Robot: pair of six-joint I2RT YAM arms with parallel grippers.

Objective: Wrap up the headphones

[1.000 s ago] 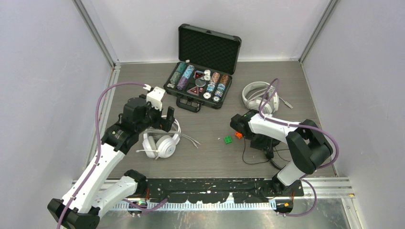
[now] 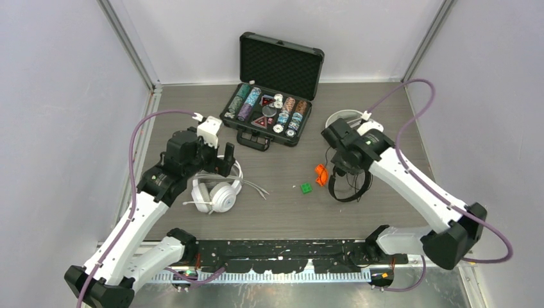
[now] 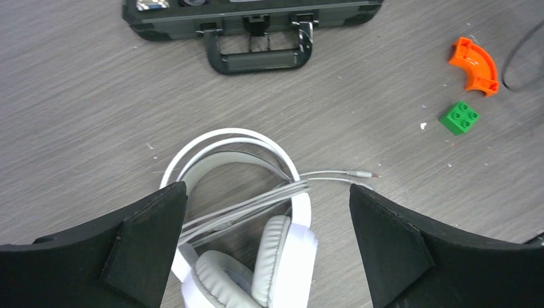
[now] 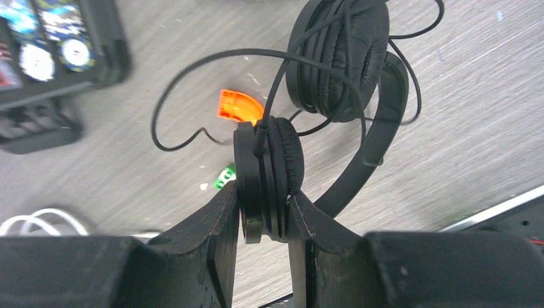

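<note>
Black headphones point(image 4: 331, 64) with a loose, looping cable hang in my right gripper, which is shut on one ear cup point(image 4: 269, 173). In the top view they are at the right side, below the right arm. My left gripper is open above white headphones point(image 3: 292, 269), whose cable point(image 3: 250, 210) is bundled across the band, with the ends lying out to the right. Nothing is between the left fingers.
An open poker chip case point(image 2: 266, 115) sits at the back middle. An orange curved block point(image 2: 321, 174) and a green brick point(image 2: 306, 187) lie between the headphones. Another white headset point(image 2: 343, 115) is at the back right, partly hidden. The front middle is mostly clear.
My right arm has lifted and extended toward the back, carrying the black headphones up from the front right. The left arm and white headphones have not visibly moved.
</note>
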